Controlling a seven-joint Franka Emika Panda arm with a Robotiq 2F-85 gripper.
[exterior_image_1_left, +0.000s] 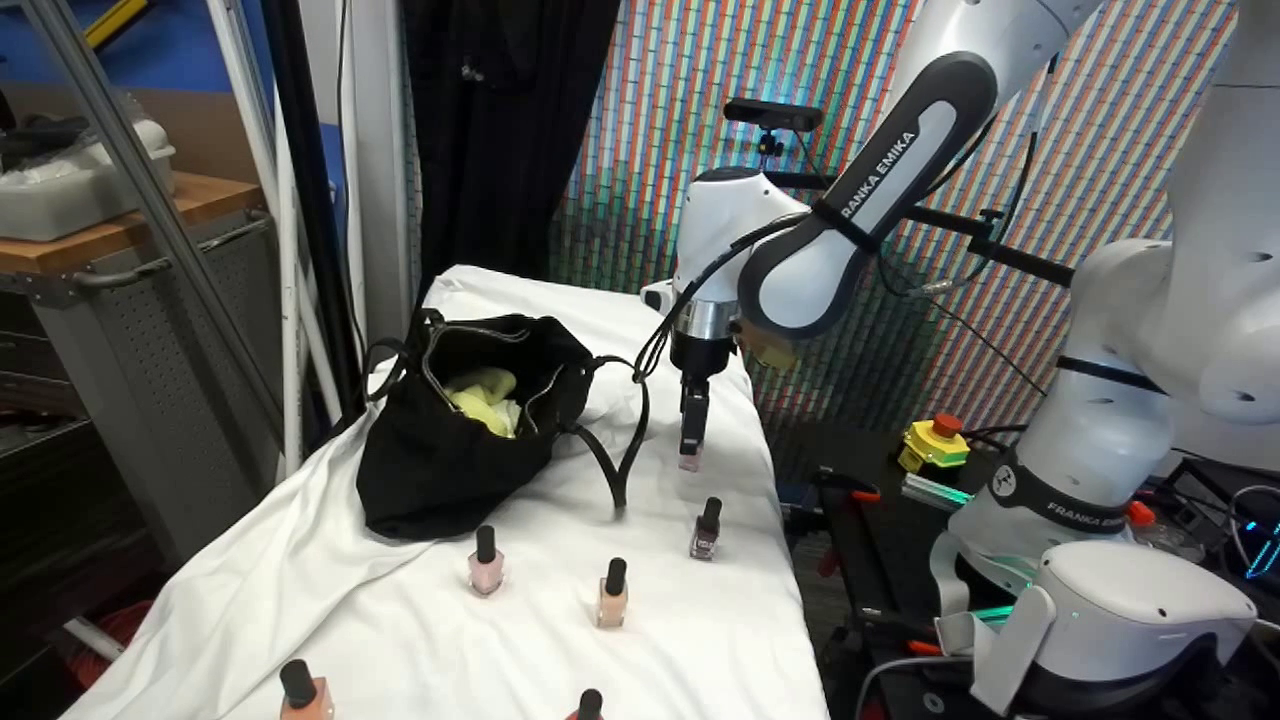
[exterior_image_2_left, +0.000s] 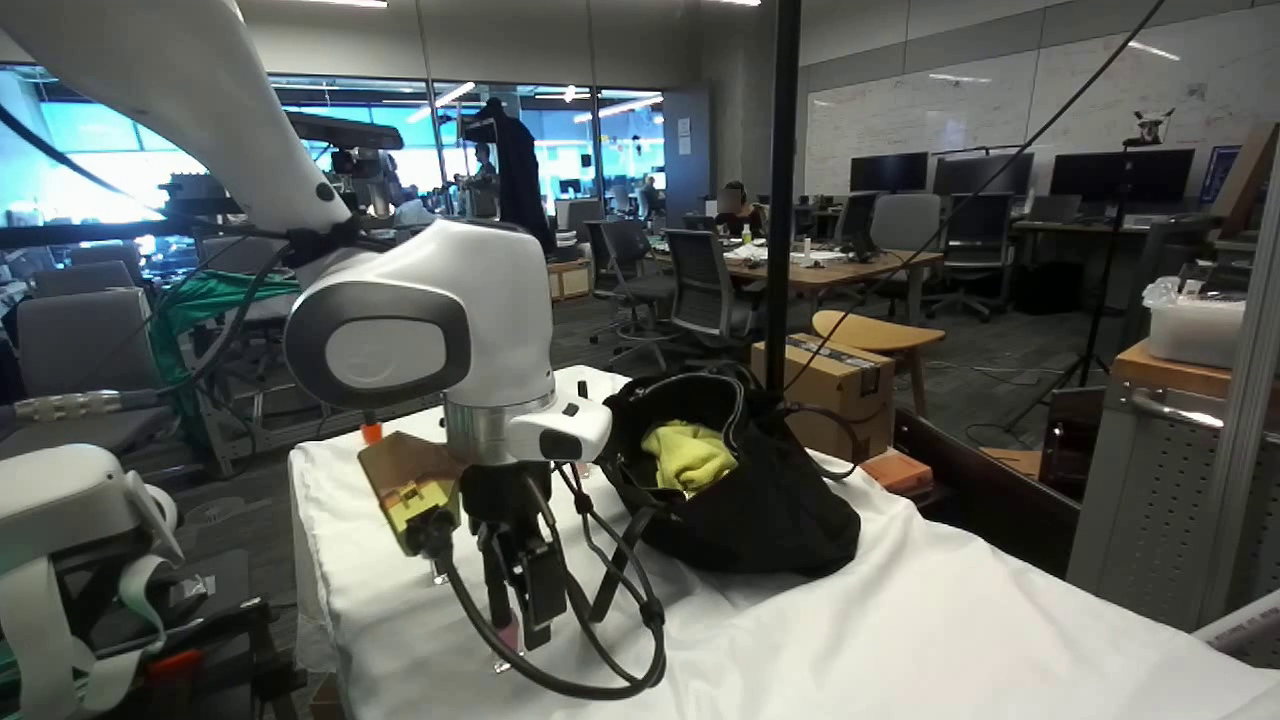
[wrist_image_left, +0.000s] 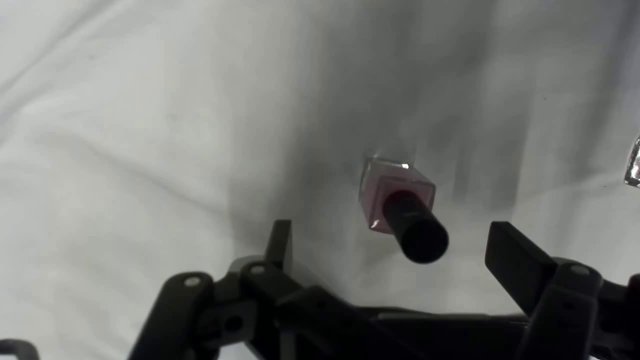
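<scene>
Upright on the white cloth stands a pink nail polish bottle with a black cap, seen from above in the wrist view. My gripper is open, its two fingers apart on either side of the capped end, neither touching it as far as shows. In exterior view 1 the gripper hides most of that bottle; only its pink lower part shows. A black bag with yellow-green cloth inside lies open to the left of the gripper.
A dark bottle, a pale pink one, a peach one and an orange one stand toward the front. The bag's strap loops out near the gripper. Bare cloth lies at front right.
</scene>
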